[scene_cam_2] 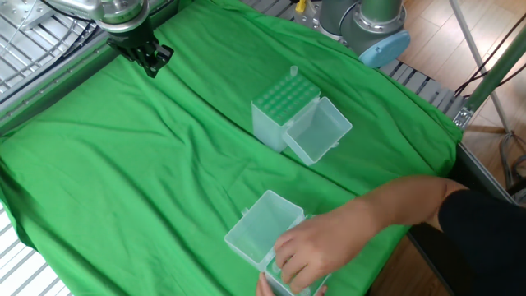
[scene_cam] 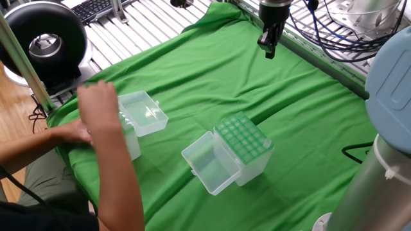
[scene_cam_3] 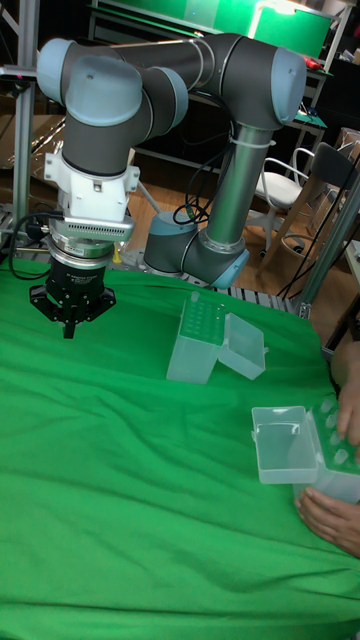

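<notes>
My gripper (scene_cam_3: 69, 333) hangs over the back-left part of the green cloth in exterior view 3, well away from both boxes. Its fingertips meet in the middle, and nothing shows between them. One clear plastic box (scene_cam: 255, 168) with a green grid rack (scene_cam: 243, 138) stands with its lid (scene_cam: 212, 165) swung open; a single clear tube (scene_cam_2: 293, 71) sticks up at a rack corner. A second box (scene_cam_3: 331, 482), also open-lidded, stands near the person, with several clear tubes (scene_cam_3: 330, 419) in its green rack. Hands partly hide that box.
A person's hand (scene_cam_2: 316, 247) works over the second box at the cloth's edge. The wrinkled green cloth (scene_cam: 199, 83) is bare between my gripper and the boxes. Cables (scene_cam: 350, 45) and the arm's base lie beyond the cloth.
</notes>
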